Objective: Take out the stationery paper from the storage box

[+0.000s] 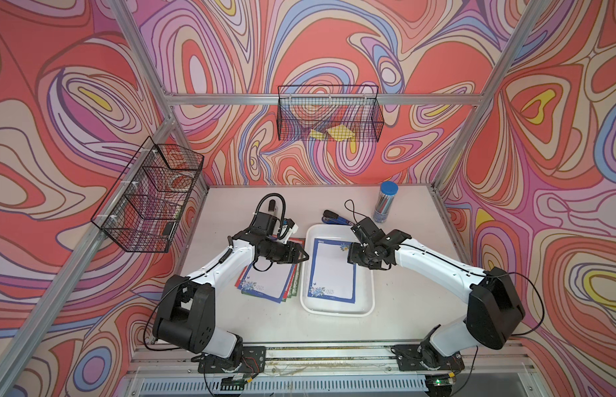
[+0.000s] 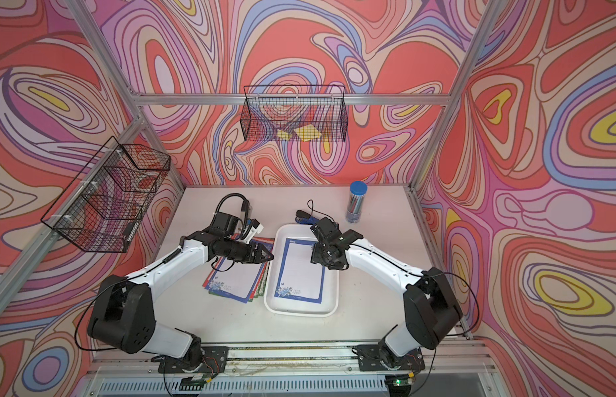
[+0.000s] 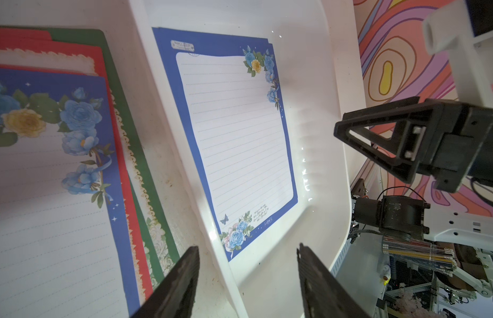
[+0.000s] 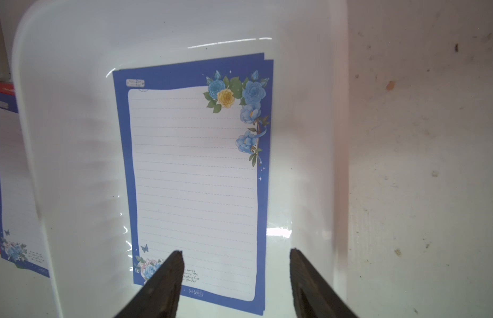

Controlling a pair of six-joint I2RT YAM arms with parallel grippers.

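Observation:
Blue-bordered stationery paper [image 4: 196, 185] with printed flowers lies flat inside the white storage box [image 4: 339, 159]; a slightly offset edge shows under its top sheet. My left gripper stands open over the left wall of the box, between its fingers only empty space. Above the box's right part is my right gripper, its fingers [image 4: 164, 286] apart and nothing held between them. Neither gripper touches the paper as far as I can see. In the top left view the right gripper covers the paper's upper right edge.
Left of the box lies a fanned stack of blue, red and green sheets [image 3: 50, 212]. Behind the box are a blue-and-black tool [image 1: 335, 217] and a blue-lidded container [image 1: 385, 201]. The table right of the box is bare.

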